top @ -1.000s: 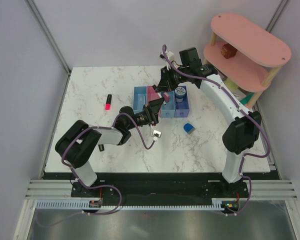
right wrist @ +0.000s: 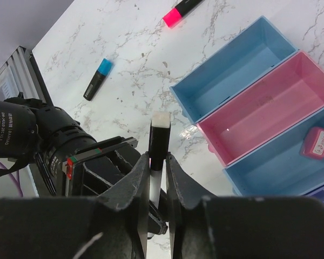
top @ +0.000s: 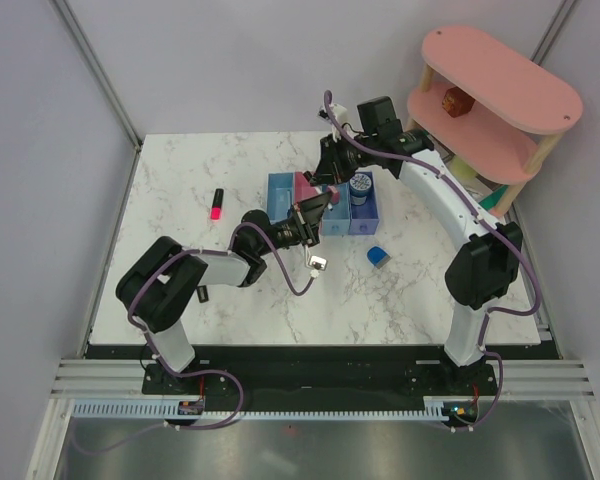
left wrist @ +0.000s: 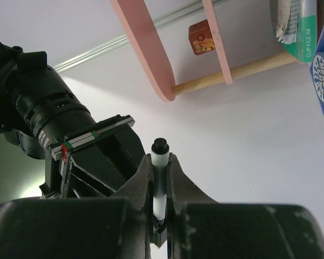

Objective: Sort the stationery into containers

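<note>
Both grippers meet above the containers on one white-and-black pen or marker [left wrist: 160, 181]. My left gripper is shut on it, and my right gripper is shut on it too, the black end [right wrist: 160, 137] showing in the right wrist view. A pink container [right wrist: 264, 102] stands between two blue ones [right wrist: 232, 70]; the right blue one holds a pink block [right wrist: 316, 143]. A purple container [top: 366, 218] holds a round tin [top: 360, 183]. On the table lie a pink-capped marker [right wrist: 183, 11], a blue-capped marker [right wrist: 97, 81] and a blue block [top: 378, 256].
A pink two-tier shelf [top: 495, 70] with a brown block [top: 458, 100] stands at the back right. The table [top: 150, 190] has free room at the left and front, around the loose markers.
The left arm has shifted very slightly in the top view. The right arm shows no visible change.
</note>
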